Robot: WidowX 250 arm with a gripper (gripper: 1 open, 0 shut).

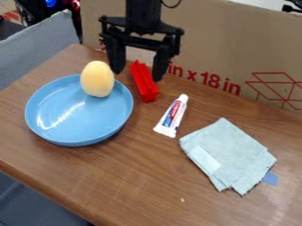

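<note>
A black gripper (137, 60) hangs open at the top centre, its two fingers pointing down with a red object seen between them, to the right of the yellow egg-shaped object (97, 79). That object rests at the back of a blue plate (71, 119). A red oblong object (144, 81) lies right of it, below the gripper. A white toothpaste tube (171, 115) lies right of the plate.
A folded pale blue cloth (230, 154) lies at the right, near a small blue patch. A cardboard box (224, 44) stands along the back. The wooden table (141, 185) is clear in front.
</note>
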